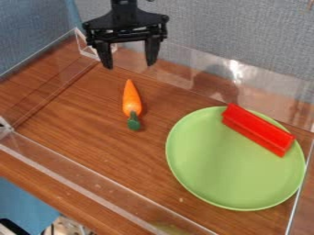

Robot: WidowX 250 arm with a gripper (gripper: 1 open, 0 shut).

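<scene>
My black gripper [128,57] hangs at the top of the view, raised toward the back, its two fingers spread apart with nothing between them. An orange toy carrot [130,99] with a green top lies on the wooden table below it, pointing away from me. A red block [256,129] rests on the right part of a green plate [218,170] at the right.
Clear low walls edge the wooden table [86,128], with a grey wall behind. The middle and left of the table around the carrot are bare. The plate takes up most of the right side.
</scene>
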